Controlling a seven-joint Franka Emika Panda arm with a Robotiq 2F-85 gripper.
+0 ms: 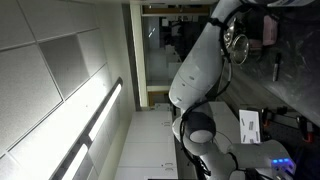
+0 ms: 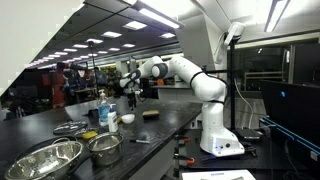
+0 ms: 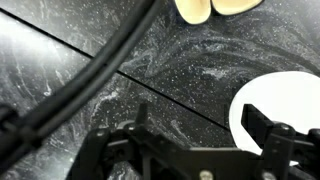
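Observation:
In the wrist view my gripper stands open, with only the dark speckled counter (image 3: 190, 75) between its fingers. A white round dish (image 3: 285, 105) lies at the right, partly hidden behind the right finger (image 3: 255, 125). At the top edge are two tan rounded pieces (image 3: 193, 8), cut off by the frame. Exterior view 2 shows the arm (image 2: 205, 90) reaching over the counter, its gripper end small and dark. A white bowl (image 2: 127, 118) sits below that end.
Metal pots (image 2: 105, 150) and a steel colander (image 2: 48, 162) crowd the near left of the counter. Two bottles stand beyond them. A tan block (image 2: 151, 113) lies to the right of the bowl. A dark slim object (image 1: 276, 68) rests on open counter.

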